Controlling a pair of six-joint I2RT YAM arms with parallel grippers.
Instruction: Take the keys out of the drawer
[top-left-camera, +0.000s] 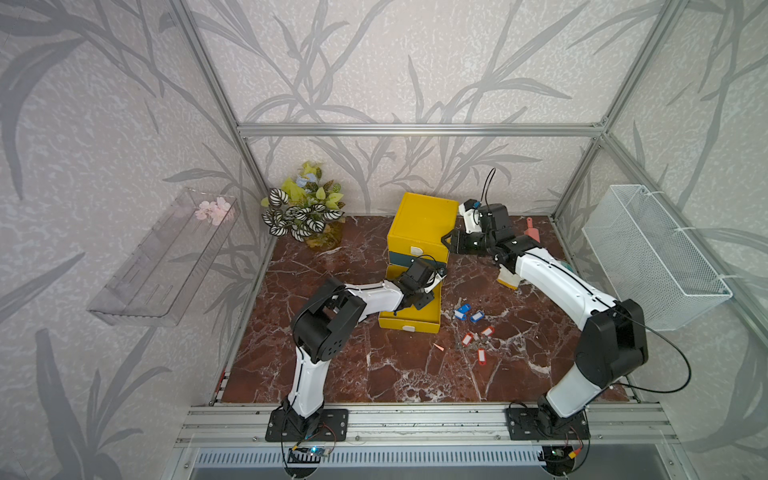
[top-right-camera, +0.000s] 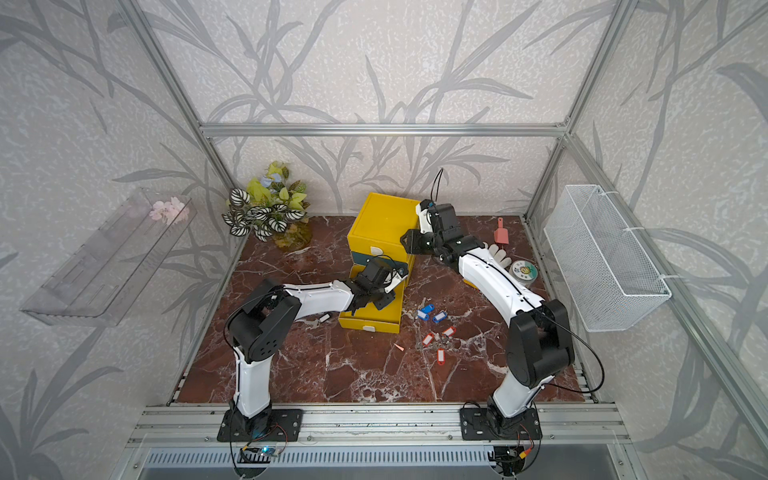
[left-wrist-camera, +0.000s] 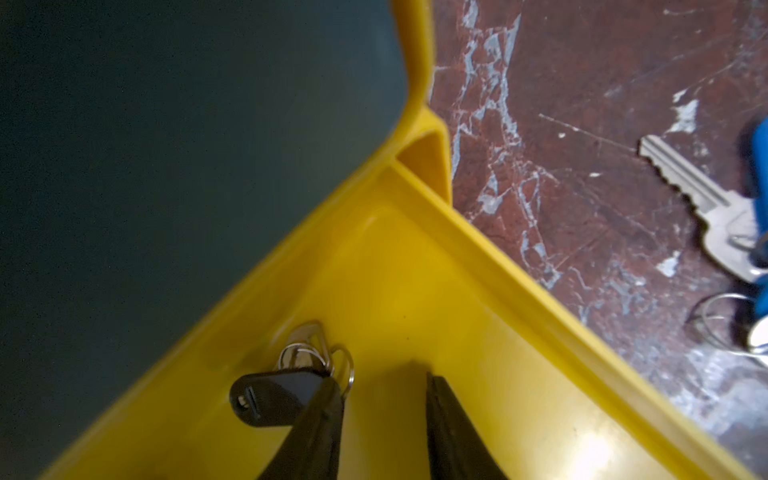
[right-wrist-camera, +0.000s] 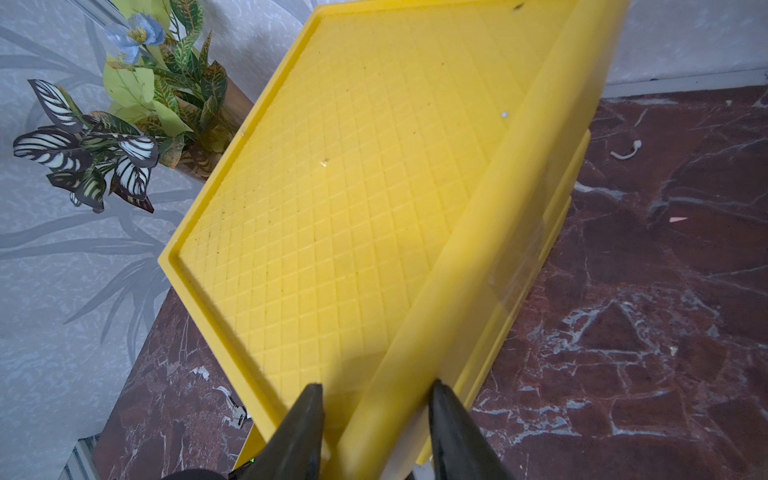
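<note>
The open yellow drawer (top-left-camera: 409, 320) juts out from the yellow cabinet (top-left-camera: 424, 212) at table centre. A key ring with a black fob (left-wrist-camera: 272, 396) and metal key lies inside, toward the drawer's inner end, in the left wrist view. My left gripper is open just over it, the fob by its left finger and nothing seen held. My right gripper stands at the cabinet top's right front corner, fingers either side of the rim, open enough to straddle it; whether they press on it I cannot tell.
Keys with blue tags (top-left-camera: 477, 317) and red tags (top-left-camera: 481, 356) lie right of the drawer. A plant (top-left-camera: 312, 208) stands back left, a wire basket (top-left-camera: 656, 256) at far right. The table's front left is fairly clear.
</note>
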